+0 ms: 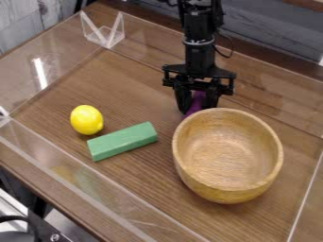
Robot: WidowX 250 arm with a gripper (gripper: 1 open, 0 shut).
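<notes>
My gripper [198, 99] hangs at the upper middle, low over the table, shut on a purple object [202, 114] just behind a wooden bowl [228, 161]. The arm and fingers partly hide the object, so its shape is unclear. A yellow lemon-like object [87, 119] lies at the left, and a green block [121, 141] lies between it and the bowl.
A clear plastic holder [105, 28] stands at the back left. The wooden table [89, 189] is mostly free at the left and back. A dark cable lies at the bottom left corner.
</notes>
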